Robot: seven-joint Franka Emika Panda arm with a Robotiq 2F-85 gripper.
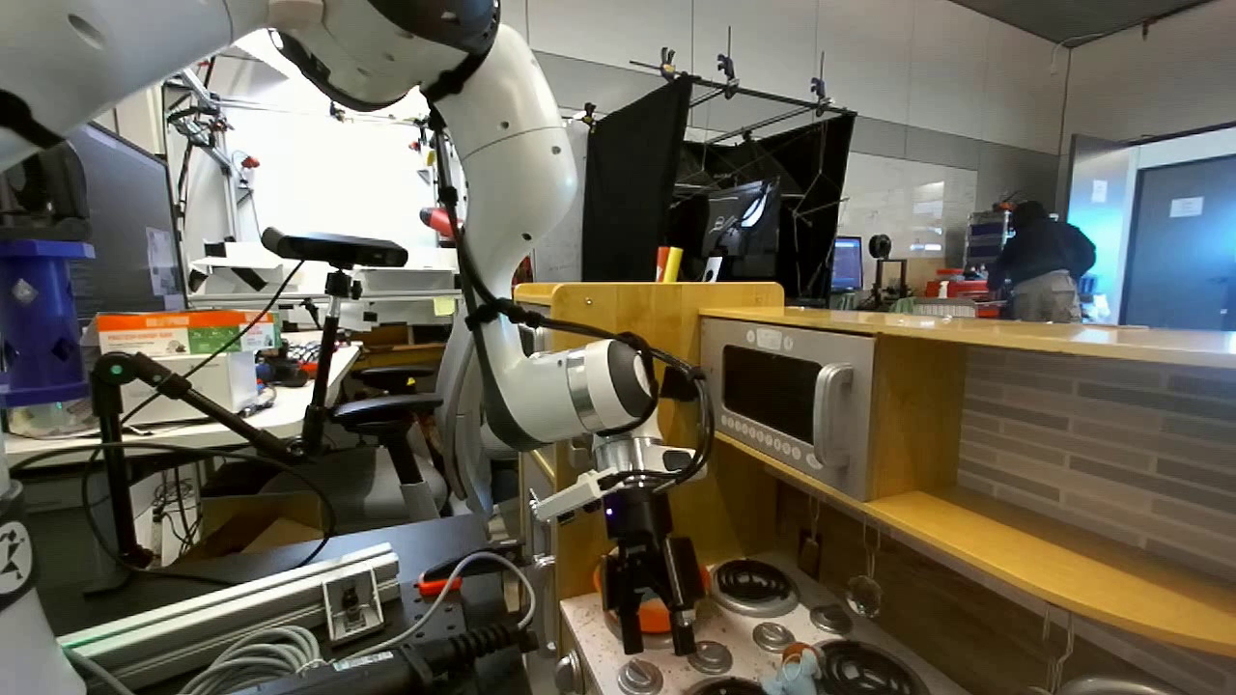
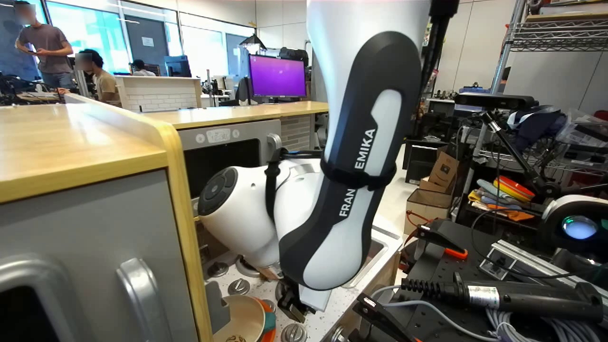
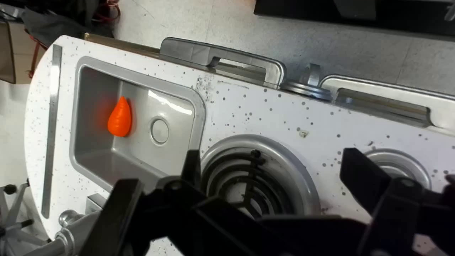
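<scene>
My gripper (image 1: 658, 635) points down over the stove top, open, and nothing shows between its fingers. In exterior view 1 it stands in front of an orange bowl (image 1: 655, 619) and covers most of it. A cream bowl (image 2: 243, 314) with a teal edge sits in the orange one (image 2: 269, 331) in exterior view 2, beside the gripper (image 2: 291, 308), which the arm partly hides. Spread fingers frame a coil burner (image 3: 298, 181) in the wrist view. An orange, pear-shaped object (image 3: 119, 118) lies in the grey sink (image 3: 194, 128).
A wooden cabinet with a microwave (image 1: 773, 394) and a shelf (image 1: 1043, 556) overhangs the stove. Several knobs (image 1: 710, 656) and a light blue object (image 1: 795, 673) are on the stove top. A faucet (image 3: 70, 234) stands beside the sink. Cables lie on the dark side table.
</scene>
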